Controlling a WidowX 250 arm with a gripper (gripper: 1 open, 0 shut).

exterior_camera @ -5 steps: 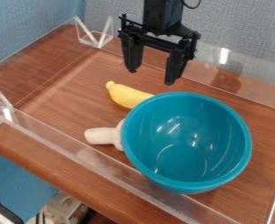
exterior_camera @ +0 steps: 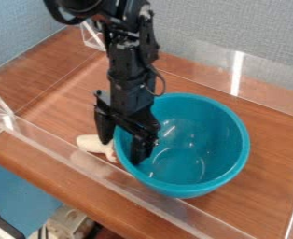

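Observation:
My black gripper (exterior_camera: 127,125) reaches down from the top over the left rim of a large turquoise bowl (exterior_camera: 199,145), its lower end partly inside the bowl. Whether it is open or shut, or holds anything, I cannot tell. A pale object (exterior_camera: 90,144) lies on the wooden table just left of the bowl, partly hidden behind the gripper and bowl. The yellow object is not visible.
The wooden table (exterior_camera: 43,75) is otherwise clear at the left and at the right of the bowl. Transparent strips run along its front and back edges. A grey textured wall (exterior_camera: 236,33) stands behind.
My gripper has come forward and down from the back of the table to the bowl's left rim. The bowl sits slightly farther left, and the yellow object is now out of sight.

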